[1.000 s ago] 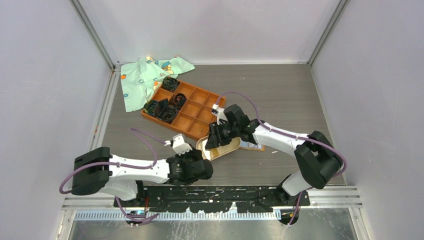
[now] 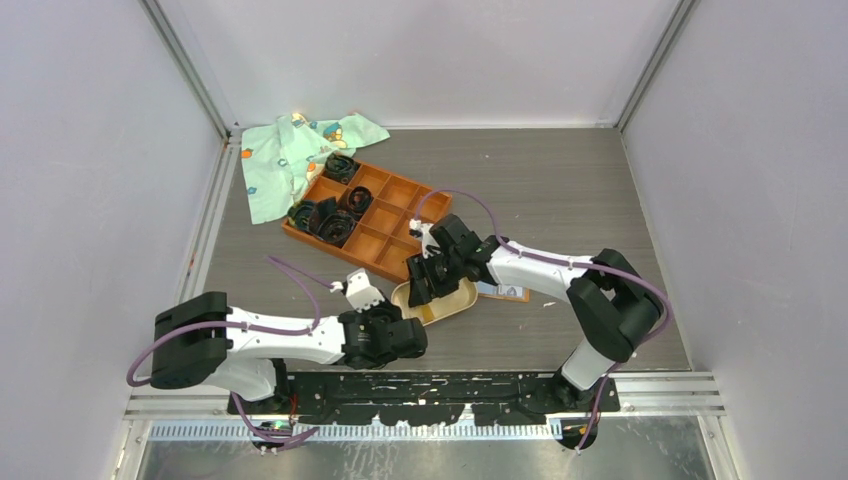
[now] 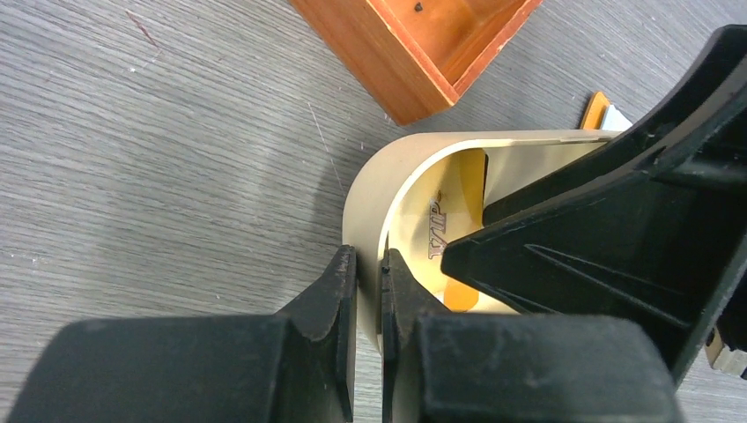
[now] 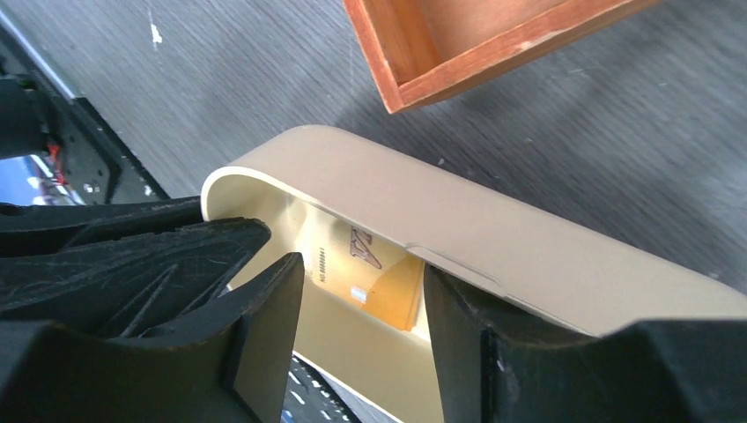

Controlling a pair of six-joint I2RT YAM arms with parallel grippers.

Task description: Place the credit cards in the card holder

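The beige oval card holder (image 2: 455, 307) is at the table's front middle. My left gripper is shut on the wall at one rounded end of it, one finger outside and one inside. An orange-and-cream card (image 4: 395, 295) lies within the holder. Above that card my right gripper is part open, its fingertips reaching into the holder on either side of the card with gaps showing. Whether they touch the card I cannot tell. Another white-and-orange card (image 2: 514, 293) lies on the table, right of the holder.
A brown compartment tray (image 2: 397, 190) with several black coils stands just behind the holder, one corner close to it. A green patterned cloth (image 2: 275, 170) lies at the back left. The table's back right is clear.
My right gripper has moved a little left and toward the front over the holder. The left arm and the holder have shifted very slightly.
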